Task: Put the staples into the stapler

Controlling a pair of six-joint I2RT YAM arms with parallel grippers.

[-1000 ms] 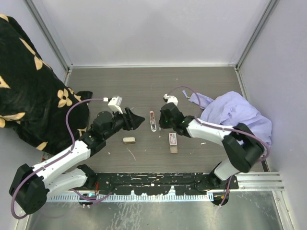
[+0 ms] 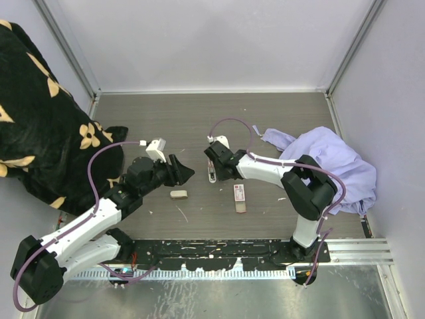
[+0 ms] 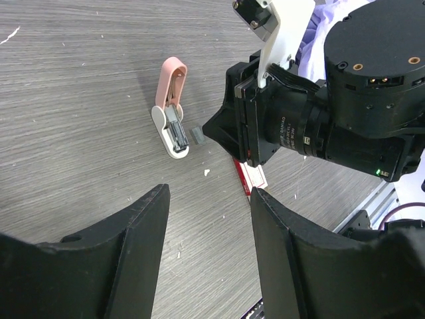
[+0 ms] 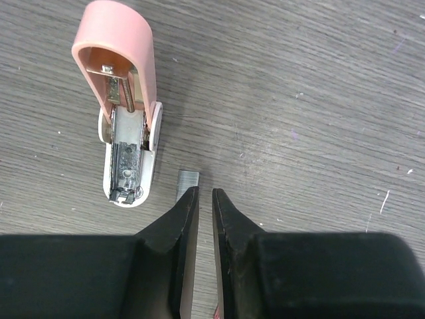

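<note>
The pink and white stapler (image 4: 126, 153) stands with its top raised and its metal magazine bare. A short grey staple strip (image 4: 188, 178) lies flat on the table just right of the stapler's front end. My right gripper is slightly open, with a narrow gap and nothing visible between its fingers. In the right wrist view its left fingertip overlaps the strip's lower part; whether they touch I cannot tell. Farther left, my left gripper is open and empty, facing the stapler (image 3: 174, 126) from a distance. The top view shows the stapler (image 2: 212, 174) partly covered by the right arm.
A red and white staple box (image 2: 239, 193) lies in front of the right gripper. Near the left gripper is a small beige block (image 2: 178, 194). A lilac cloth (image 2: 332, 163) fills the right side, a dark patterned blanket (image 2: 66, 126) the left. The table's back is clear.
The right arm swung left toward the stapler, partly covering it. My left gripper drew a little to the left. Stapler and box stayed put.
</note>
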